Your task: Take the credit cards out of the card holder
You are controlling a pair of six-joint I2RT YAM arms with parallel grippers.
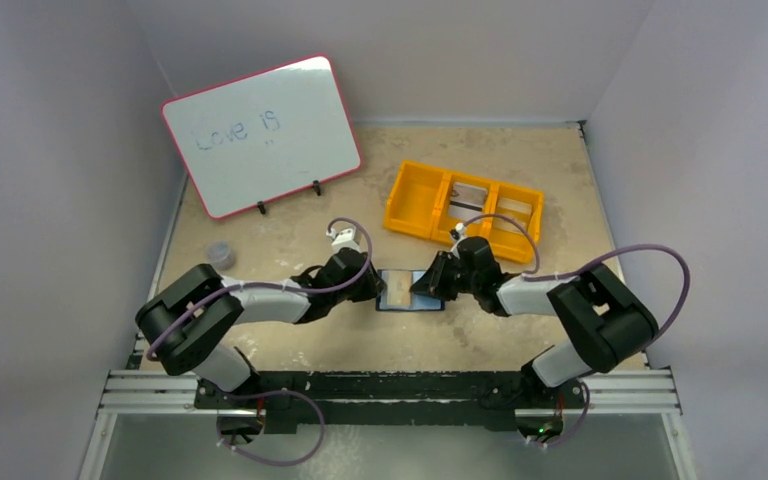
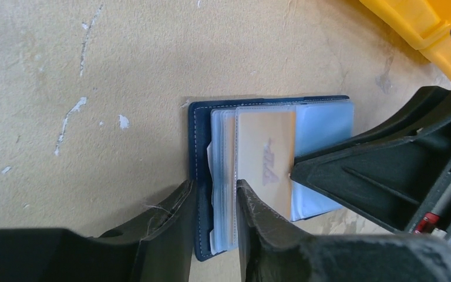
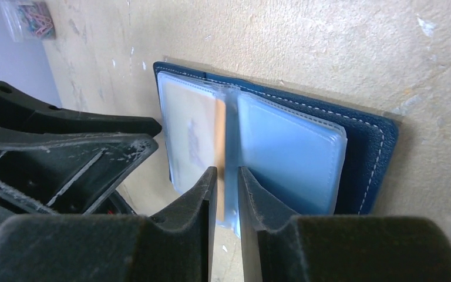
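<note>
The dark blue card holder lies open on the table, with clear sleeves holding cards; a pale cream card shows inside one, beside light blue sleeves. My left gripper is at the holder's left edge, its fingertips a little apart over the edge of the sleeves. My right gripper sits over the holder's middle and right part, its fingertips slightly apart where the cream card meets the blue sleeve. Whether either grips anything is unclear.
An orange three-compartment tray stands behind the holder. A whiteboard is at the back left, a clear cup at the left. The front of the table is clear.
</note>
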